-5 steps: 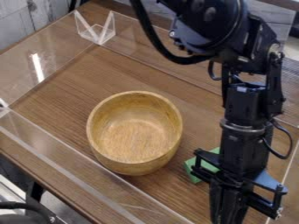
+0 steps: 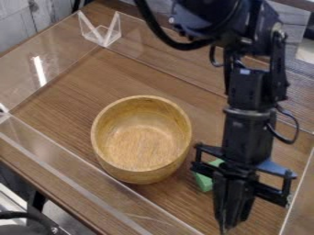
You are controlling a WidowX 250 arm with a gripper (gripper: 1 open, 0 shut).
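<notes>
My black gripper [image 2: 227,211] reaches down at the lower right, its fingertips shut and low near the tabletop. Just behind it, a green object [image 2: 207,179] lies on the table, partly hidden by the gripper. A blue piece [image 2: 276,171] shows behind the gripper body; I cannot tell what it is. To the left sits a round tan wooden bowl [image 2: 139,133], empty.
The wooden table [image 2: 61,128] is largely clear at the left and back. A clear plastic rack [image 2: 101,27] stands at the back left. Transparent edging runs along the table's sides.
My gripper has moved a little left and up in the view. The bowl has stayed where it was.
</notes>
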